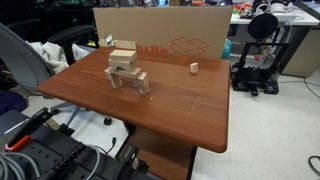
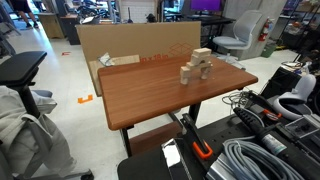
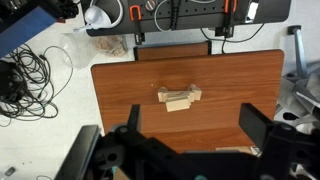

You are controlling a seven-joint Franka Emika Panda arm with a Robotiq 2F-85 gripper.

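Note:
Light wooden blocks form a small stack (image 1: 123, 60) on the brown table (image 1: 180, 110), its lower pieces standing apart like legs under a flat piece. The same stack (image 2: 195, 66) shows on the table in the second exterior view. From above, in the wrist view, the stack (image 3: 178, 104) lies near the middle of the tabletop. A single small block (image 1: 194, 67) sits apart, towards the back right in the first exterior view. My gripper has its dark fingers spread wide, open and apart from the stack. Neither exterior view shows it.
A cardboard panel (image 1: 160, 32) stands upright along the table's back edge. Black equipment and loose cables (image 2: 255, 158) lie beside the table's near side. Much of the tabletop around the stack is bare.

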